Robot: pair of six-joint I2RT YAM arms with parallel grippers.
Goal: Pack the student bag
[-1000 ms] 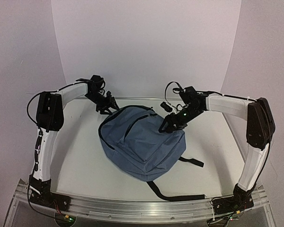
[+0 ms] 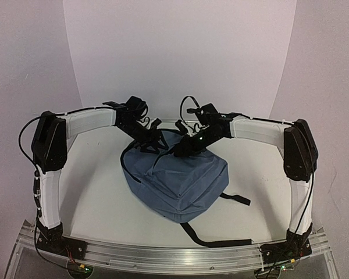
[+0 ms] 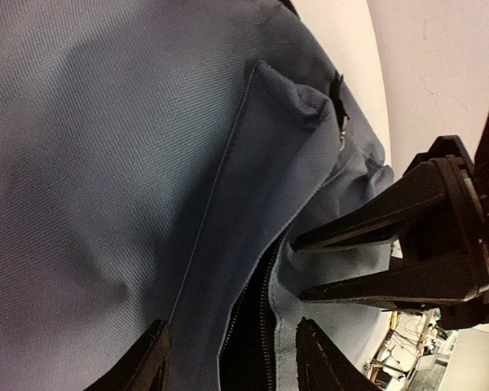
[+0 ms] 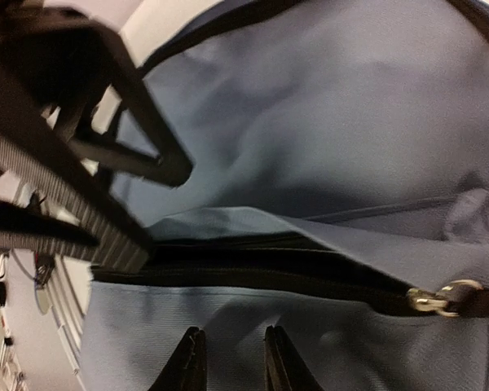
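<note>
The blue-grey bag (image 2: 183, 186) lies on the table with both grippers over its upper part. Its black zip stands parted, with a dark slit (image 3: 248, 330) in the left wrist view and a metal zip pull (image 4: 444, 298) in the right wrist view. My left gripper is open, its tips on either side of the slit. My right gripper is part open below the slit, over cloth, with nothing seen held. In the top view, the left gripper (image 2: 157, 146) and the right gripper (image 2: 179, 149) are close together, and the arms partly hide the zip.
Black straps (image 2: 215, 243) trail from the bag's lower end, with a shorter strap (image 2: 235, 199) at its right. The white table (image 2: 99, 192) is bare on both sides. Each wrist view shows the other gripper's fingers close by.
Both grippers have come inward over the bag's top, the left moving right and slightly down, the right moving left. The gap between them has shrunk; the bag looks unmoved.
</note>
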